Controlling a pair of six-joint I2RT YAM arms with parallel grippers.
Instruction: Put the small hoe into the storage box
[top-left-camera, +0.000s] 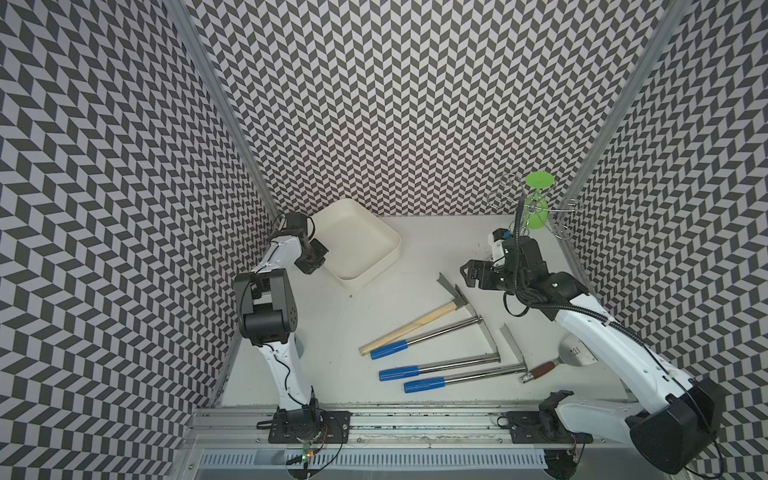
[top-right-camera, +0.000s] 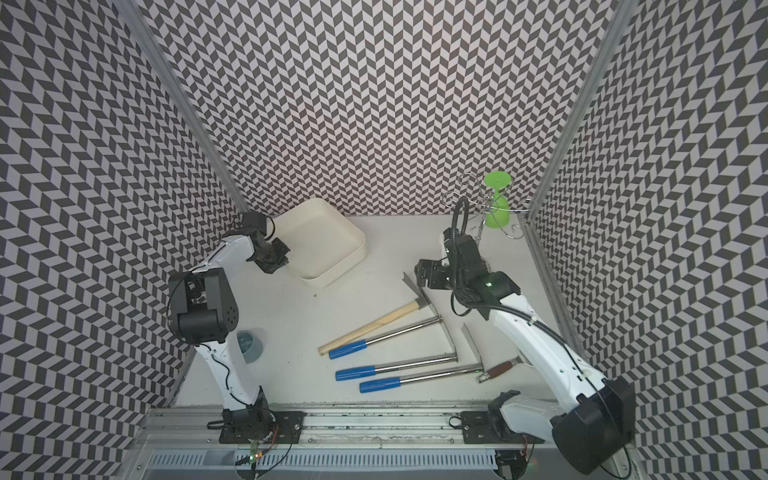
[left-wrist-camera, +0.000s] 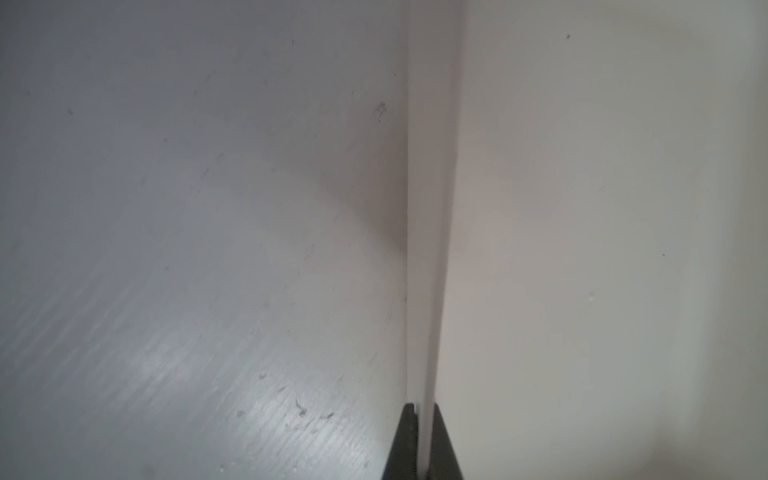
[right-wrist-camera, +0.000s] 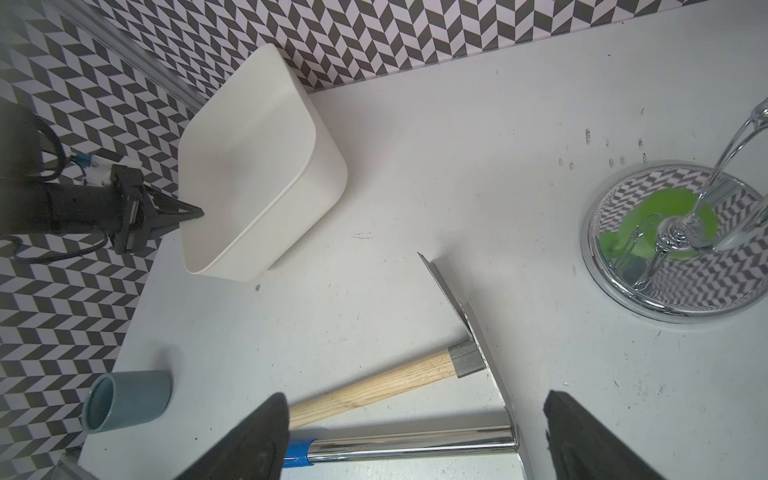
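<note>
The white storage box (top-left-camera: 372, 272) stands empty at the back left. My left gripper is shut on its near-left rim, whose thin wall passes between the dark fingers. Across the front middle of the table lie a wooden-handled hoe (top-left-camera: 412, 326) and three metal hoes with blue grips, the nearest of these being a blue-handled hoe (top-left-camera: 424, 385). Which one is the small hoe I cannot tell. My right gripper is open above the wooden hoe's head side, with nothing between its fingers.
A trowel with a brown handle (top-left-camera: 542, 369) lies at the front right. A green and chrome stand (top-left-camera: 537, 209) rises at the back right. Near the left arm sits a blue-grey cup (top-right-camera: 249, 346). Bare table separates box and hoes.
</note>
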